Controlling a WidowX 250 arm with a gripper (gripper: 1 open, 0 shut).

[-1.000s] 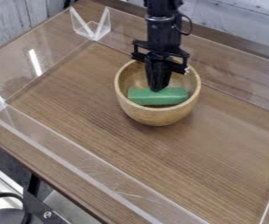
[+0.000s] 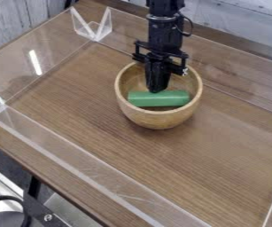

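My gripper reaches down from the top of the view into a wooden bowl near the middle of the table, its fingertips shut just above and at the back of a green block lying inside the bowl. Whether the fingertips touch the block is hard to tell; nothing clearly shows between them.
A clear plastic container sits at the back left. The wooden table is bare in front of and to both sides of the bowl. Dark equipment lies along the lower left edge.
The gripper has shifted slightly left.
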